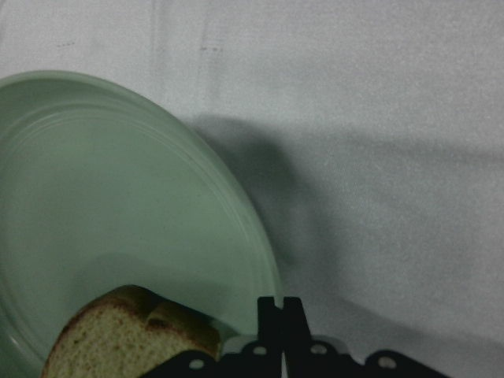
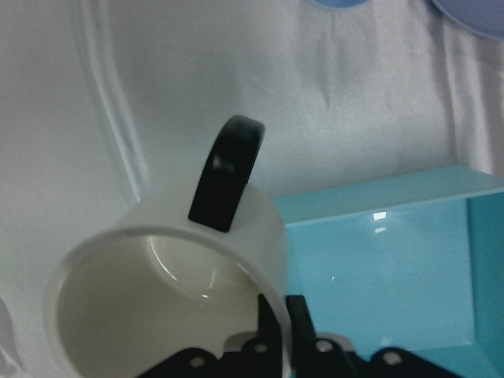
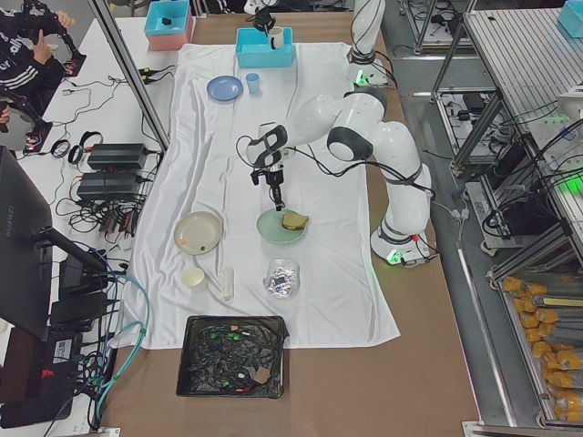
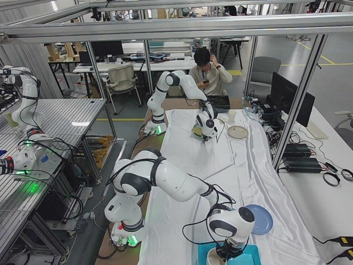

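A slice of bread [image 1: 134,339] lies on the green plate [image 1: 118,205], toward its side in the left wrist view. My left gripper is shut at the plate's rim; I cannot tell if the rim is between its fingers. In the right wrist view my right gripper is shut on the rim of a white mug [image 2: 165,307] with a black handle, over or beside the blue bin [image 2: 378,276]. In the camera left view the bread [image 3: 295,221] sits at the plate's right edge.
A blue plate [image 3: 224,88] and blue cup [image 3: 253,82] stand near the bin. A beige plate [image 3: 198,232], a small cream container [image 3: 194,279], a foil package [image 3: 282,278] and a black tray [image 3: 230,357] lie nearer the front. The cloth between is mostly clear.
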